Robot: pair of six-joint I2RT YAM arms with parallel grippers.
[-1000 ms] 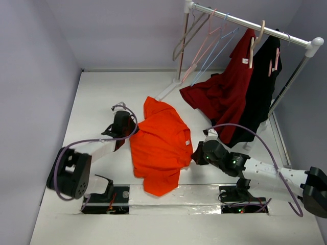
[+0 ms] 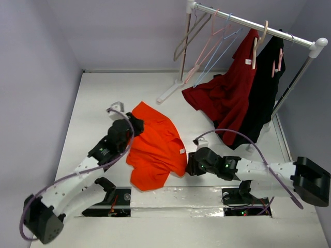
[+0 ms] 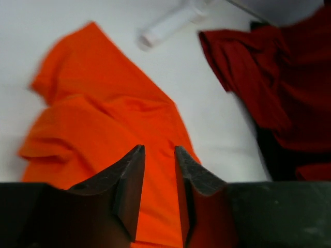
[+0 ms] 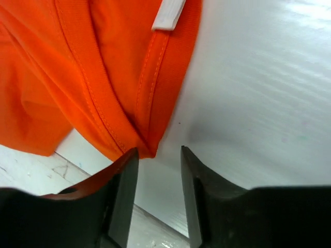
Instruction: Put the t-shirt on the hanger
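Note:
Spread over the white table is the orange t-shirt [image 2: 155, 142], somewhat rumpled, its white neck label [image 4: 169, 13] facing the right arm. Over the shirt's left part, in the top view, is my left gripper [image 2: 137, 124]; its wrist view shows fingers [image 3: 130, 186] parted above the orange cloth, nothing held. My right gripper is open beside the pointed collar corner, which comes close to its left finger and is not clasped. Hangers dangle from the rail at the back: a grey one [image 2: 190, 40], a pink one [image 2: 208, 45] and a blue one [image 2: 220, 56].
The clothes rack's rail [image 2: 251, 24] crosses the back right. A dark red shirt [image 2: 232, 82] and a black garment [image 2: 262, 93] hang there, near the right arm. A white rack foot [image 2: 169, 92] lies behind the orange shirt. Bare table shows at the back left.
The shirt slid left, and the left gripper moved right over it. The right gripper shifted slightly left and lower, staying near the collar.

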